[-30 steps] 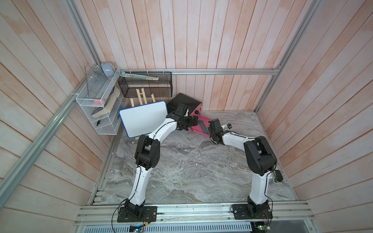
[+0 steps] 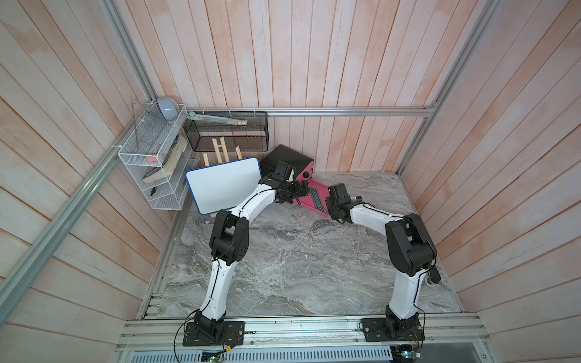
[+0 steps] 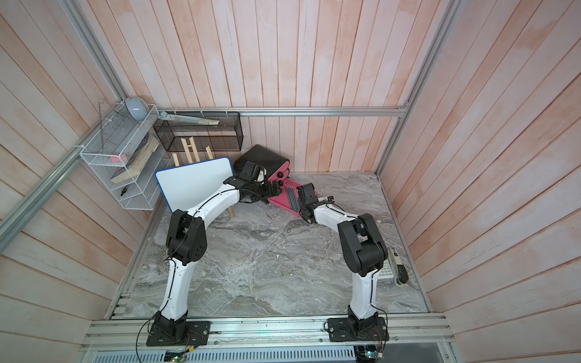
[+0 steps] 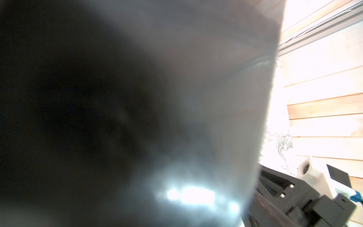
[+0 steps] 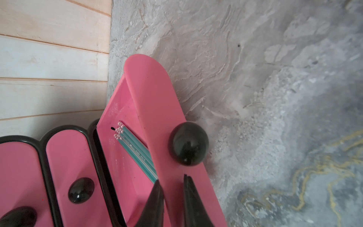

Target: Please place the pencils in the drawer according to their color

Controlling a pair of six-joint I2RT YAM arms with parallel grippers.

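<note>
A pink drawer (image 5: 166, 98) stands pulled out of the black cabinet (image 2: 284, 156), with several teal pencils (image 5: 134, 149) lying side by side in it. My right gripper is shut on the drawer's front panel, just below its black knob (image 5: 188, 143). My left gripper (image 3: 269, 188) is at the cabinet's front, left of the open drawer; its wrist view is mostly filled by a dark blurred surface, and whether the gripper is open or shut cannot be made out.
A whiteboard (image 2: 222, 184) on a wooden easel stands left of the cabinet. Wire shelves (image 2: 151, 157) hang at the left. A keyboard-like object (image 3: 385, 272) lies by the right arm's base. The front of the marble table is clear.
My right gripper and arm have shifted slightly to the right compared with a second ago. The left arm has not visibly moved.
</note>
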